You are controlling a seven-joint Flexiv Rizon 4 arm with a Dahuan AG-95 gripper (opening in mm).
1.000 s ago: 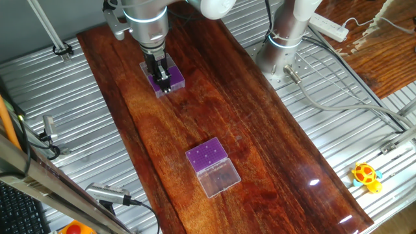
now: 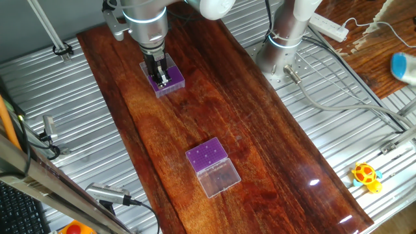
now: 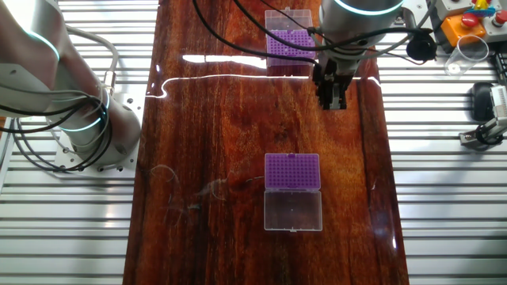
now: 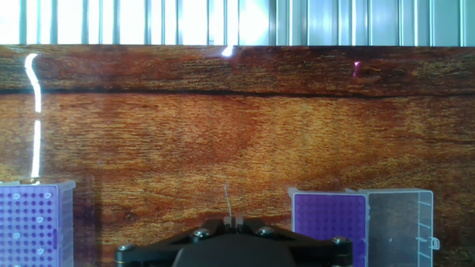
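In the first exterior view my gripper (image 2: pixel 163 84) points down, overlapping the far purple box (image 2: pixel 175 76). The wrist view places my gripper between two boxes, nearer the right one. Its fingertips look close together there, with a small pale spot between them; whether they hold something is unclear. That right purple box (image 4: pixel 330 222) has an open clear lid (image 4: pixel 397 222), and no pale pieces show on its visible holes. Several pale pieces sit in the other purple box (image 4: pixel 26 226), at the left. Exterior view 2 has my gripper (image 3: pixel 333 101) over the wood beyond the near box (image 3: pixel 292 172).
Bare wooden table (image 2: pixel 227 110) lies between and around the boxes. My arm's base (image 2: pixel 278 55) stands beside the table. Loose cables (image 3: pixel 372 39) cross in front of my wrist in exterior view 2. Off the table sits a toy turtle (image 2: pixel 365 173).
Over the last second my gripper's tips have shifted slightly up and left in the first exterior view. Both boxes stay in place. A blue-and-white object has come in at the right edge.
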